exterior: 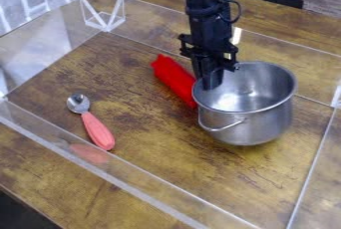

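Note:
My black gripper [209, 74] reaches down from the top to the left rim of a steel pot [262, 109] at the right; its fingertips are small and partly hidden, and it looks shut. Whether the rim is between the fingers I cannot tell. A red object [172, 77] lies on the wooden table just left of the pot, partly behind it.
A spoon with a pink handle [94, 126] lies at the left. A clear plastic wall [134, 183] runs along the front, and another along the back. The wooden table [74, 69] has a clear plastic corner piece at the back left.

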